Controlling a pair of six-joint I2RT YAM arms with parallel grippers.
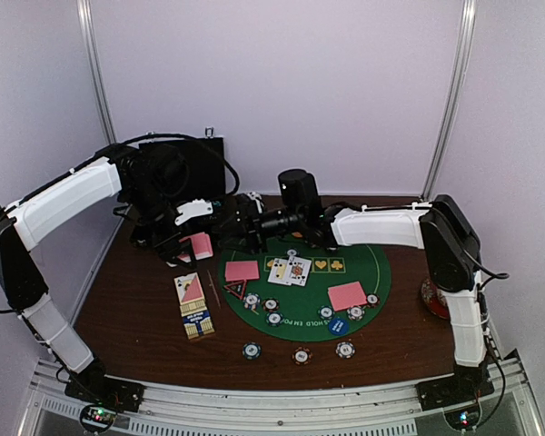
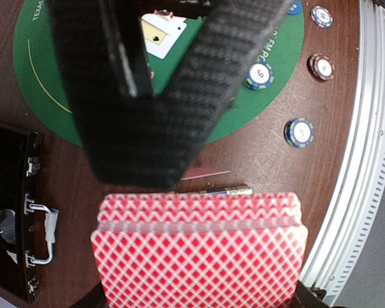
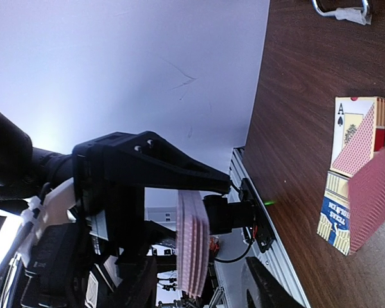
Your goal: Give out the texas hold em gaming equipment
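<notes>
My left gripper is shut on a deck of red-patterned cards, seen edge-on as a pink stack (image 3: 192, 240) in the right wrist view. One loose pink card (image 3: 369, 199) is falling through the air by the card box, apart from both grippers; in the top view that card (image 1: 213, 288) is a thin line. Near the deck is my right gripper; its fingertips look apart, but whether anything is between them is unclear. Pink cards lie left (image 1: 242, 271) and right (image 1: 348, 295) on the green mat (image 1: 381, 270), with two face-up cards (image 1: 289, 271) between.
A card box (image 1: 193, 306) lies left of the mat. Several chips (image 1: 302, 356) sit along the front and on the mat, near a blue disc (image 1: 339, 325). Behind the left arm stands an open black case (image 1: 186, 168). The front left table is bare.
</notes>
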